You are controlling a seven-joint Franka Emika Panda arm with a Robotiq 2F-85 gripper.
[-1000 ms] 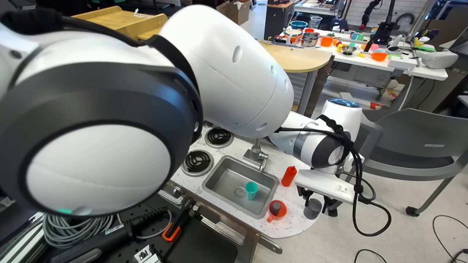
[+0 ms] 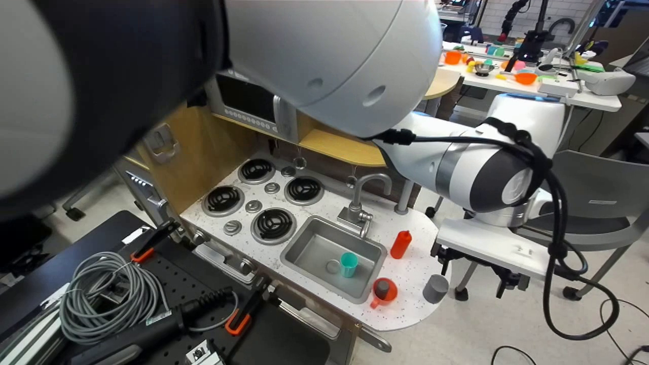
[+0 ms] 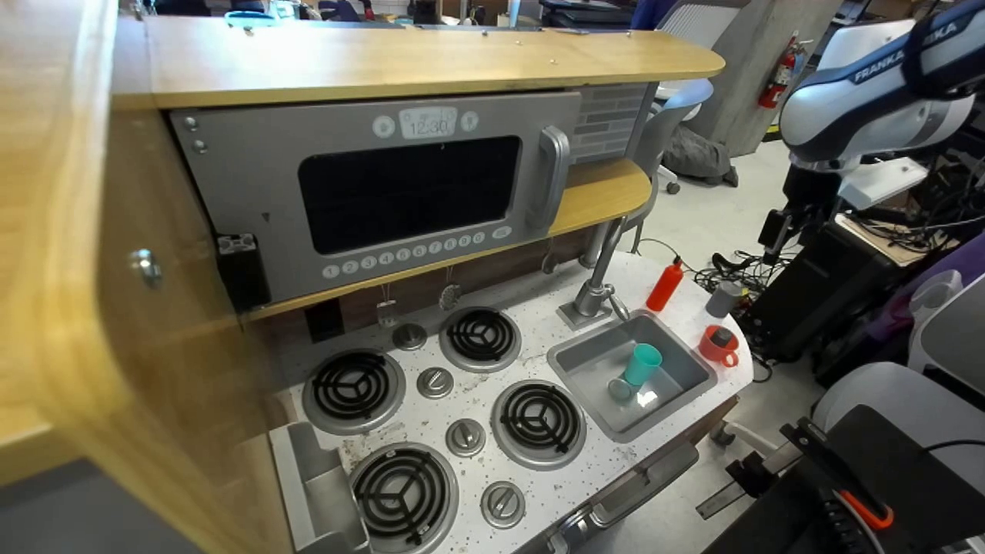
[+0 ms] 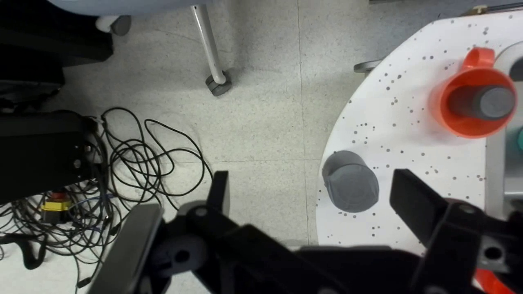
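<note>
A grey cylindrical cup (image 2: 435,289) stands on the rounded end of the white counter, close to its edge; the wrist view shows the cup (image 4: 352,186) with a flat grey end facing up. High above the counter end and off to one side, my gripper (image 2: 472,274) is open. In the wrist view, the wide gap of the gripper has the cup below it, nearer the right finger (image 4: 416,203). Nothing is held. A red mug (image 4: 473,105) with a dark grey cylinder (image 4: 495,102) inside sits nearby.
The grey sink (image 3: 629,426) contains a teal cup (image 3: 642,365). A red bottle (image 2: 401,244) stands beside the faucet (image 2: 359,201). Stove burners (image 3: 538,423) occupy the other counter half. Beyond the rounded edge lies open floor, with loose cables (image 4: 142,161).
My arm has lifted and swung to the right in exterior view 1. The open fingers are now higher and farther away from the grey cup than a second ago. The cup remains on the counter.
</note>
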